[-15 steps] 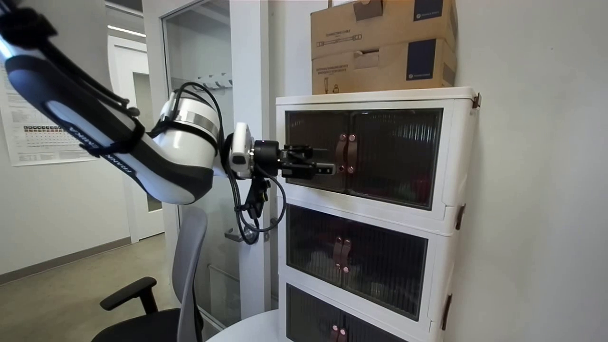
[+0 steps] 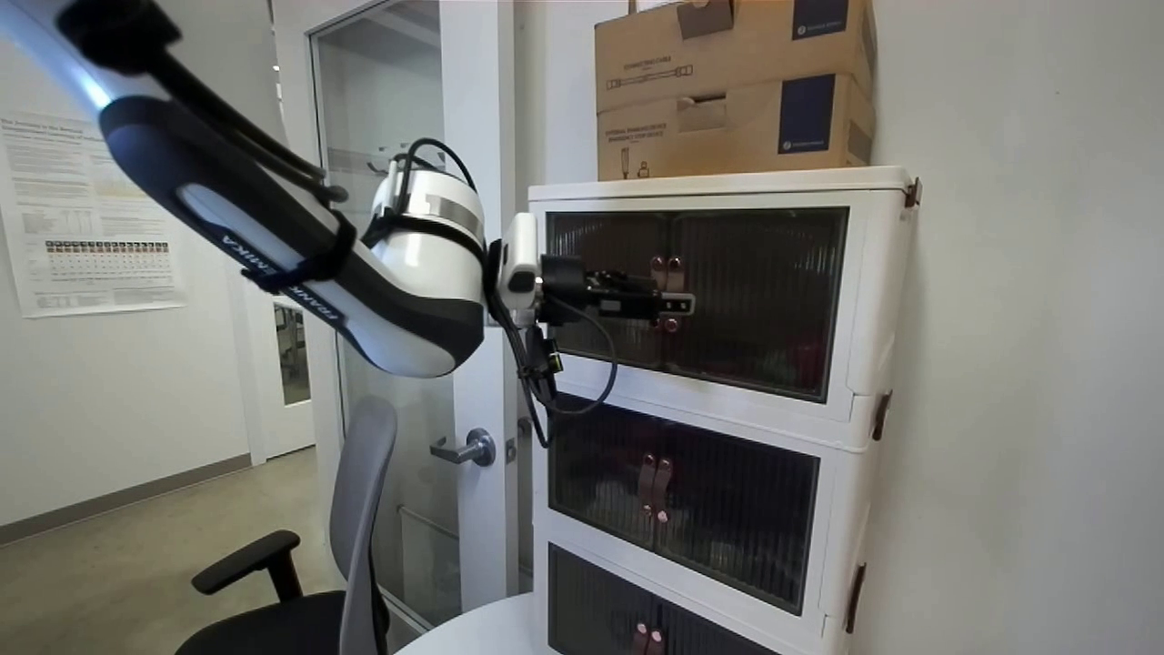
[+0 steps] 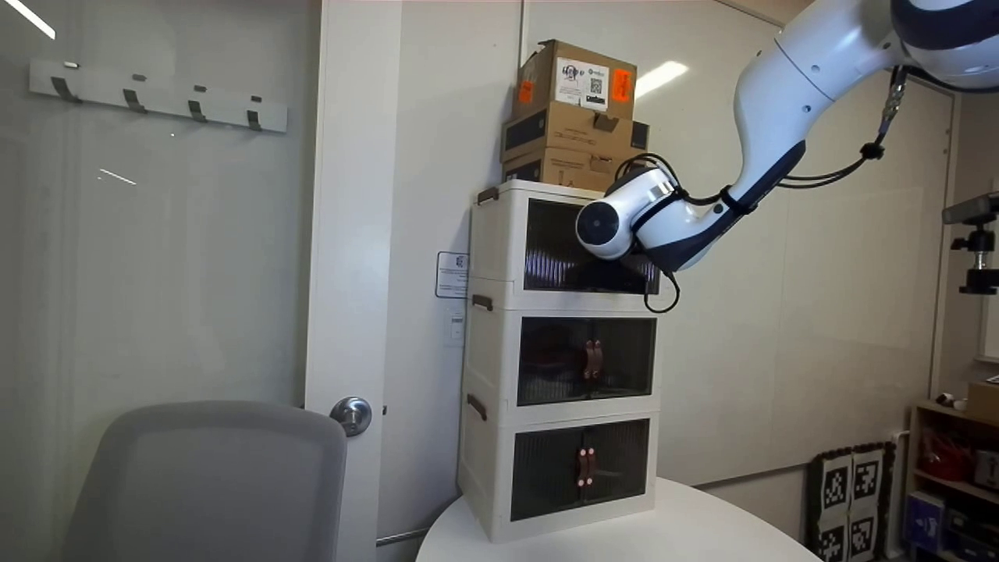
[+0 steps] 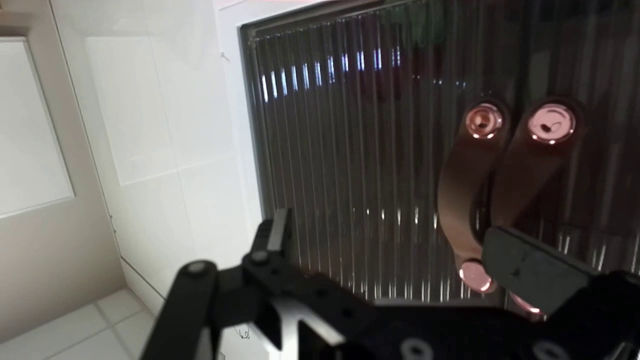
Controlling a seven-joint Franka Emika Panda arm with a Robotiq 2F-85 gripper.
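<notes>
The white cabinet's [image 2: 704, 420] top unit has two dark ribbed doors, both closed, with paired brown leather handles [image 2: 674, 266] at the middle. My gripper is open in front of them, its fingers spread wide. In the wrist view the right finger [image 4: 537, 273] overlaps the lower part of the handles [image 4: 459, 192]; whether it touches them I cannot tell. The other finger lies over the left part of the ribbed door [image 4: 342, 162]. One handle shows between the finger pads. In exterior view 2 the arm's wrist [image 3: 613, 225] hides the gripper.
Cardboard boxes [image 2: 731, 120] are stacked on the cabinet. Two more closed units stand below, on a round white table [image 3: 721, 524]. A grey chair [image 3: 211, 478] and a glass door [image 2: 382, 218] are beside the cabinet. Free space lies before the lower units.
In exterior view 1 my arm and gripper have moved right and slightly up, so the gripper now overlaps the top handles. The cabinet doors have not moved.
</notes>
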